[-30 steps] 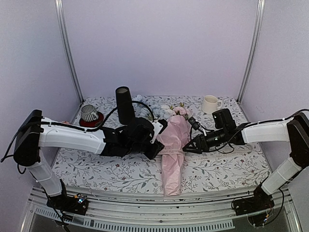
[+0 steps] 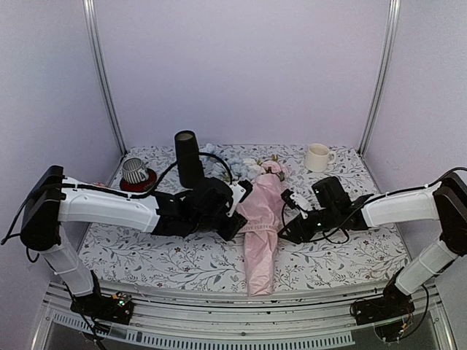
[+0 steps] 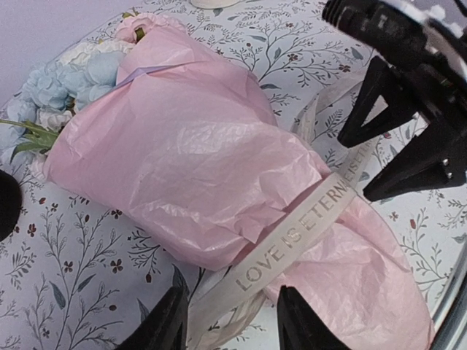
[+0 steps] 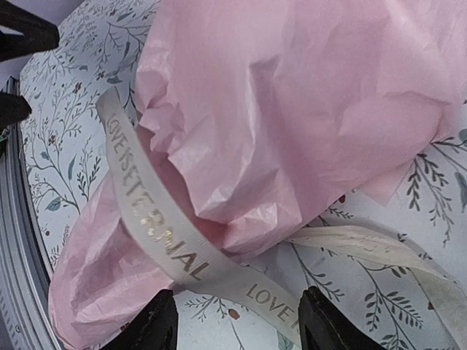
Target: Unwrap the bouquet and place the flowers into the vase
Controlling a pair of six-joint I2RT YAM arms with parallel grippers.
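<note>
The bouquet in pink wrapping paper (image 2: 261, 251) lies along the middle of the table, its blue, white and pink flowers (image 2: 248, 166) toward the back. Across its waist runs a pale lettered ribbon (image 3: 281, 251), with both loose ends on the right side. My left gripper is at the wrapping's left side, fingers apart, the ribbon's left part reaching between them. On the other side my right gripper stands open, and the ribbon passes between its fingers without being clamped. A tall dark vase (image 2: 189, 159) stands upright behind the left arm.
At the back left, a striped cup (image 2: 134, 170) rests on a dark red round base (image 2: 139, 182). A cream mug (image 2: 318, 157) stands at the back right. Both grippers are close together across the narrow wrapping; the front table corners are clear.
The right gripper is now slightly lower. The left arm and bouquet look unmoved.
</note>
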